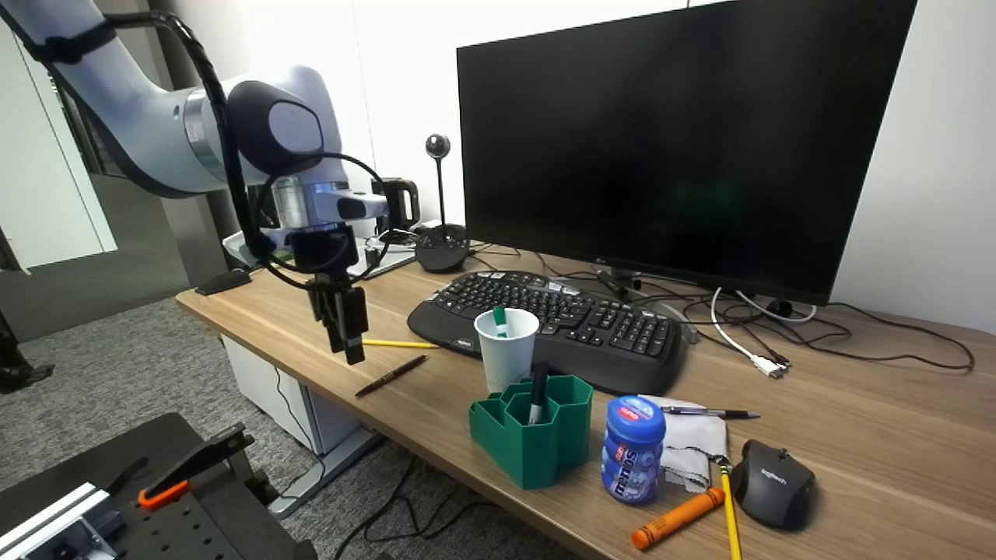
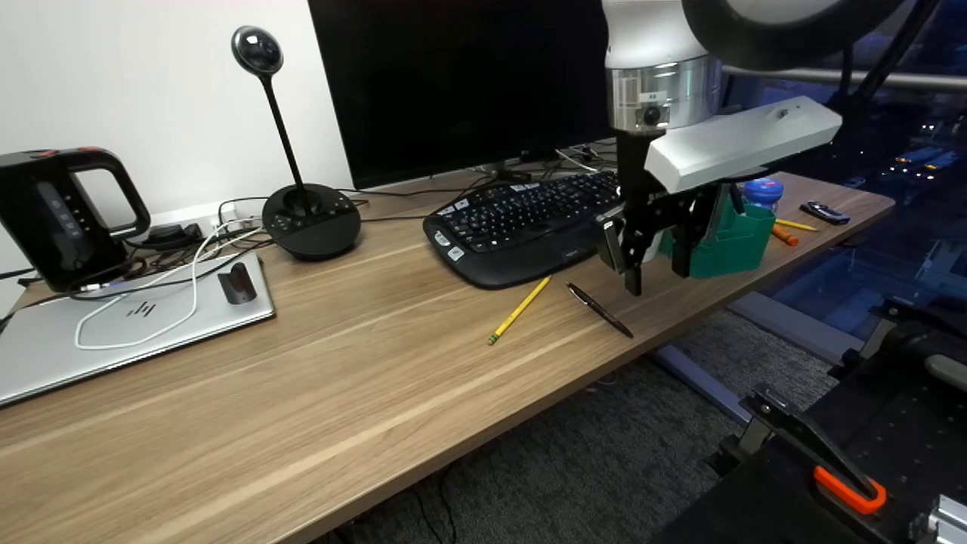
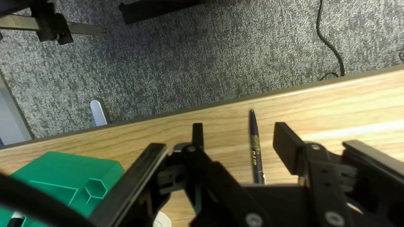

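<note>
My gripper is open above the desk, nothing between its fingers. In the wrist view a dark pen (image 3: 255,151) lies on the wood below, seen through the gap between the fingers. Exterior view 1 has the pen (image 1: 392,375) flat near the desk's front edge, to the right of and lower than my gripper (image 1: 349,358). A yellow pencil (image 2: 518,311) lies beside it. The green hexagonal holder (image 1: 532,439) stands further right with a black marker (image 1: 538,392) in it. Behind that is a white cup (image 1: 504,359) holding a green-topped marker.
A black keyboard (image 1: 551,322) and a monitor (image 1: 682,159) stand behind. Blue gum jar (image 1: 634,453), orange crayon (image 1: 678,519) and black mouse (image 1: 773,485) sit at the right. In exterior view 2, bare desk lies left of the pencil, with a laptop (image 2: 136,317) beyond.
</note>
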